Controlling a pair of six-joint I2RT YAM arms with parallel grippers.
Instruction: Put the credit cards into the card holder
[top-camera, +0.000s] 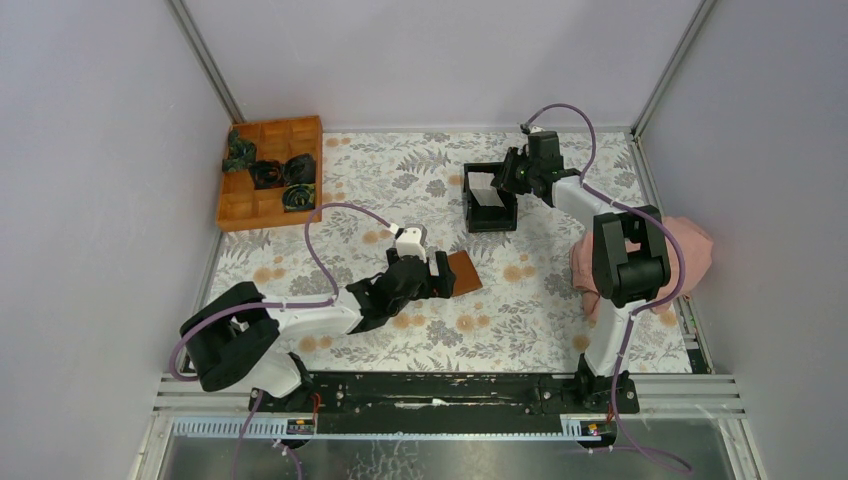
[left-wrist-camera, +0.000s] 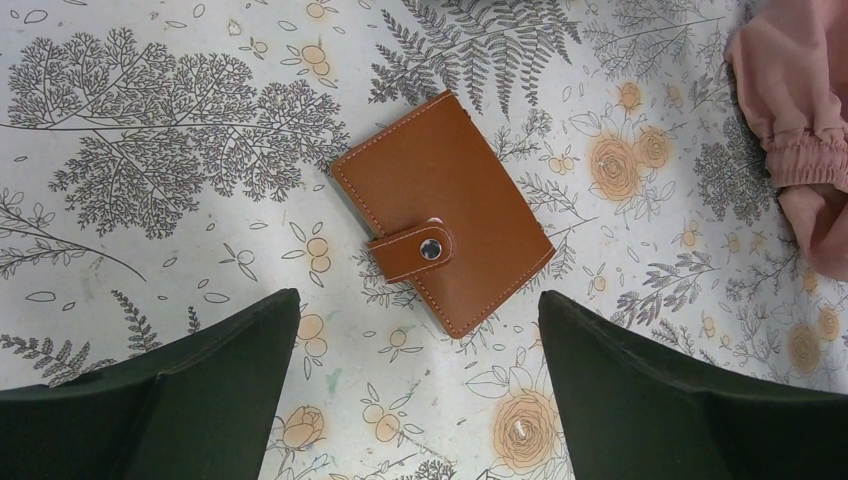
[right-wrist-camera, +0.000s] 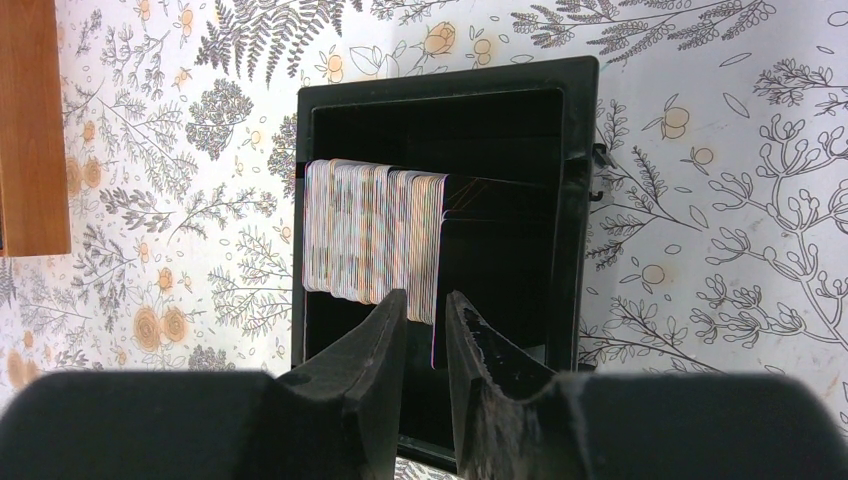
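A black box holds a slanted stack of cards, with black cards at its right end. My right gripper hangs over the box, its fingertips a little apart beside the front of the stack; whether they touch a card is unclear. The brown leather card holder, its snap strap across it, lies flat on the table, partly hidden in the top view by my left gripper, which stands open above it with nothing between its fingers.
A wooden tray with dark items sits at the back left. Pink cloth lies at the right edge under the right arm. The patterned table is clear between tray and box.
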